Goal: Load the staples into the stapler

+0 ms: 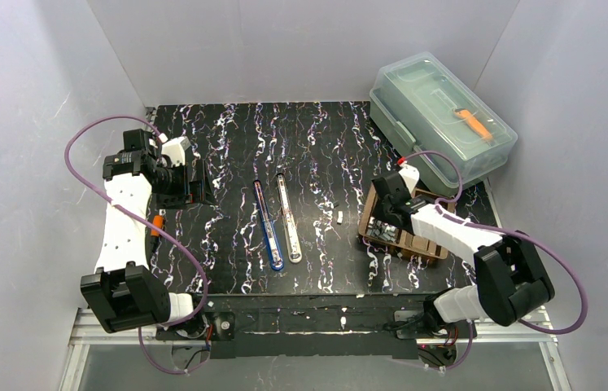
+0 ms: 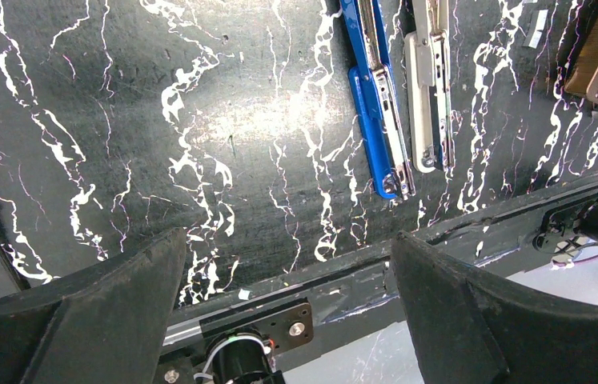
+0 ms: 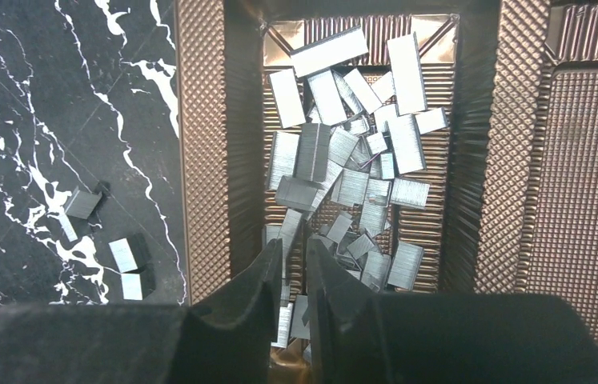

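Observation:
A blue stapler (image 1: 268, 226) and a white stapler (image 1: 288, 217) lie opened out side by side mid-table. In the left wrist view the blue stapler (image 2: 377, 96) and the white stapler (image 2: 430, 88) show their metal tracks. Many grey staple strips (image 3: 351, 188) fill the left compartment of a brown tray (image 1: 362, 216). My right gripper is low over that compartment, its fingertips apart by a narrow gap, with strips visible through it; whether any touches a finger is unclear. My left gripper stands wide open and empty above the table's left side.
Several small staple pieces (image 3: 127, 254) lie on the table left of the tray. A lidded green box (image 1: 443, 122) stands at the back right. At the far left lies an orange-handled tool (image 1: 156, 226). The back middle of the table is clear.

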